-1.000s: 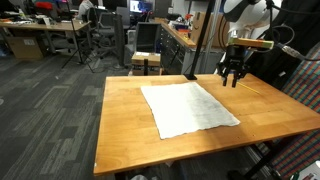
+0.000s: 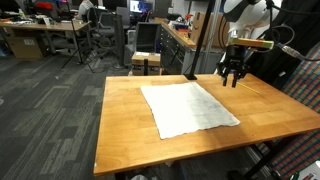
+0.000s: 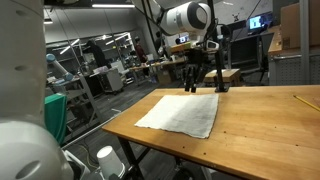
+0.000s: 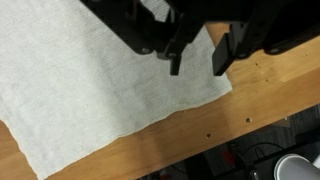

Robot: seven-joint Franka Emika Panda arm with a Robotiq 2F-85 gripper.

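Note:
A white cloth point(image 2: 188, 108) lies spread flat on the wooden table, and it also shows in the second exterior view as a pale sheet point(image 3: 180, 115). My gripper point(image 2: 230, 82) hangs over the table toward the cloth's right side, above the surface. From the wrist, the gripper appears with its two dark fingers apart and nothing between them. Beneath the fingers the cloth point(image 4: 95, 100) fills much of the view, with one corner near the right finger.
Bare wood of the table point(image 2: 122, 130) surrounds the cloth. A thin yellow stick point(image 2: 250, 88) lies at the table's right. In the wrist view, a white round object point(image 4: 296, 167) sits beyond the table edge. Desks and chairs stand behind.

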